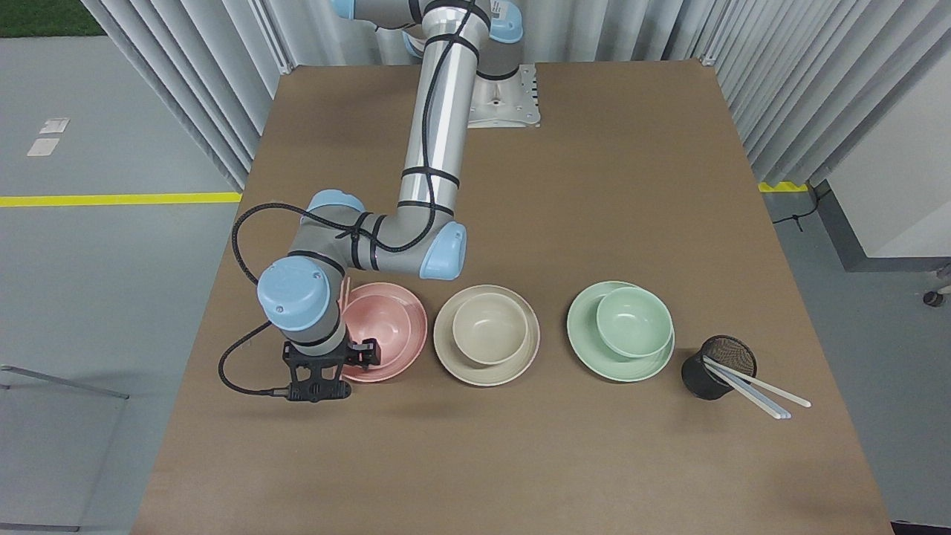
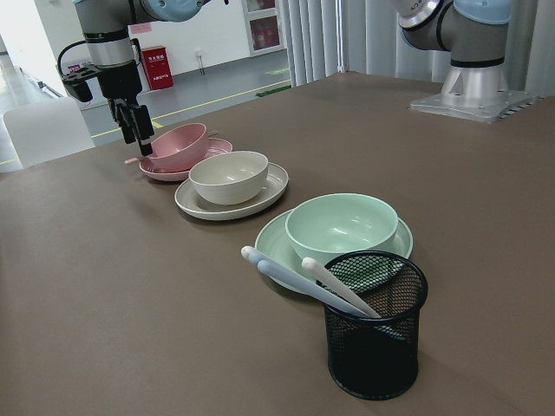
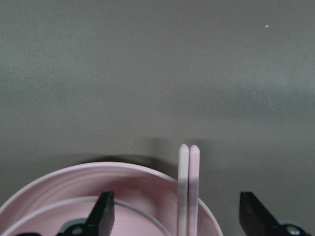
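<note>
A pink bowl [image 2: 178, 152] sits on a pink plate [image 1: 402, 352] at the left of the row, with two pale pink chopsticks [image 3: 194, 187] lying across its edge. My gripper hangs over them, pointing down, its fingers apart on either side of the pair with nothing gripped; in the left view it is just at the bowl's left edge. The arm hides part of the pink set in the front view.
A cream bowl [image 1: 489, 328] on its plate and a green bowl [image 1: 634, 321] on its plate stand to the right, then a black mesh cup [image 2: 372, 364] holding white chopsticks [image 1: 776, 392]. The table's front is clear.
</note>
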